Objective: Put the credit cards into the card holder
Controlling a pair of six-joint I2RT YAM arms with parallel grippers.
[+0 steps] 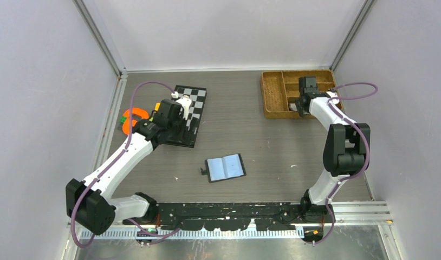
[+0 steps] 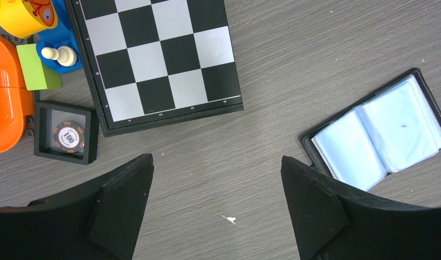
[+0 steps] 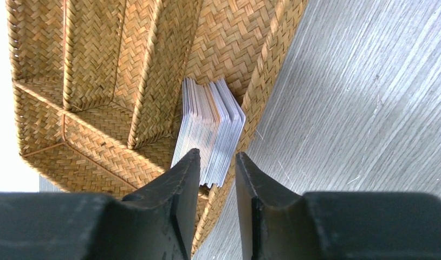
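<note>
A stack of white credit cards [image 3: 210, 124] leans in the lower compartment of the woven basket [image 3: 261, 70], fanned out at its far end. My right gripper is at the near end of this stack, fingers part open, with the cards showing in the gap. Whether the fingertips [image 3: 192, 162] touch the cards, I cannot tell. The card holder [image 1: 225, 168] lies spread on the table, black with clear bluish sleeves. In the left wrist view this card holder [image 2: 375, 132] is on the right. Above bare table, my left gripper stands open and empty.
A chessboard [image 2: 164, 59] lies ahead of the left gripper. Left of it are a small black tray [image 2: 66, 154] with a poker chip and orange toy pieces [image 2: 10, 103]. The table is clear between the chessboard and the basket; basket walls and dividers surround the cards.
</note>
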